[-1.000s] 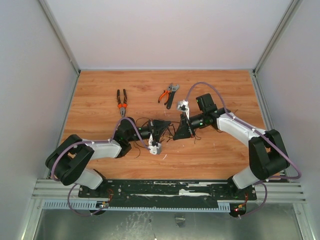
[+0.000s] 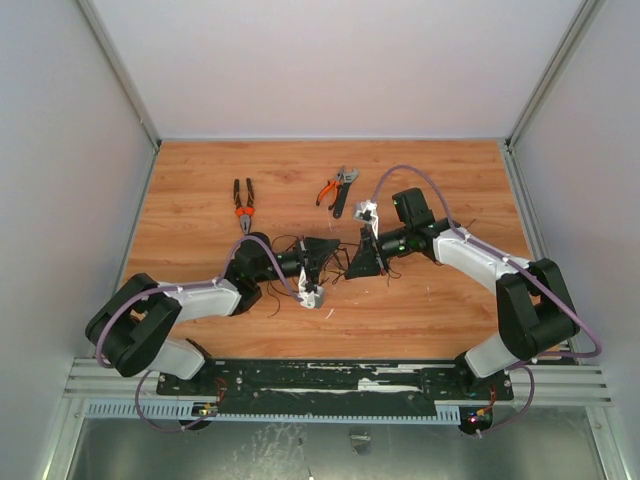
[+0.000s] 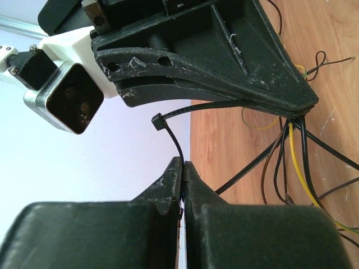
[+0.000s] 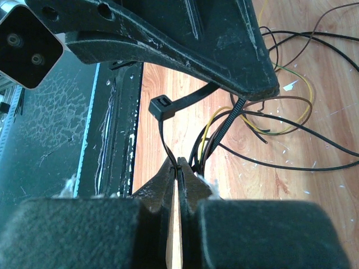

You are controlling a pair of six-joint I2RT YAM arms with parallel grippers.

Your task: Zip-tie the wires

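Observation:
A black zip tie (image 3: 160,121) shows its square head between the two grippers. One thin stretch of it runs from the head down to the tips of my left gripper, which is shut on it. In the right wrist view, the zip tie's head (image 4: 161,106) has a narrow strap leading into the tips of my right gripper, shut on it, while a broader stretch passes behind the left gripper's finger (image 4: 247,73). Black, brown and yellow wires (image 3: 295,159) come together below the right gripper's tip. How tightly the tie circles them is hidden.
Loose wire ends (image 4: 314,126) spread over the wooden table (image 2: 400,320). Long-handled pliers (image 2: 244,208) lie at the back left; orange-handled pliers (image 2: 329,190) and a wrench (image 2: 345,190) lie at the back centre. The table's front and back right are clear.
The left arm's elbow has shifted slightly outward and toward the front. Both grippers stay close together at nearly the same spot; the right arm looks still.

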